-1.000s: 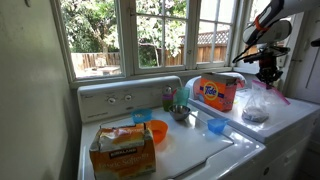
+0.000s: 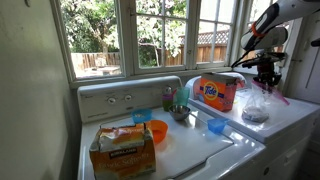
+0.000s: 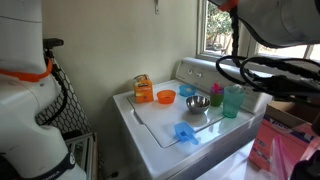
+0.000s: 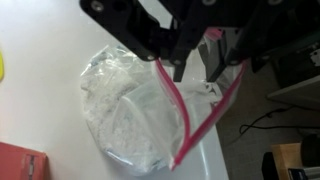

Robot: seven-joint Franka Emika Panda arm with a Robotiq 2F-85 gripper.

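A clear zip bag with pink edging (image 4: 190, 130) and pale, whitish contents (image 4: 118, 105) sits on the white surface. In exterior view 1 the same bag (image 2: 256, 112) lies at the right, its upper part rising towards my gripper (image 2: 267, 84). The wrist view has my gripper directly over the bag's mouth, its dark fingers (image 4: 179, 70) apart with a visible gap. Pink edges run close by both fingers; whether either one touches the plastic I cannot tell. In exterior view 2 the bag and fingertips are not clearly visible.
An orange Tide box (image 2: 216, 91) stands left of the bag. On the other white machine are a Kirkland box (image 2: 123, 152), an orange bowl (image 2: 157, 130), a metal bowl (image 2: 180, 112) and a blue scoop (image 2: 217, 126). Beyond the bag's side the surface ends at an edge.
The arm and gripper have shifted only very slightly above the bag. The bag and the other objects stay where they were.
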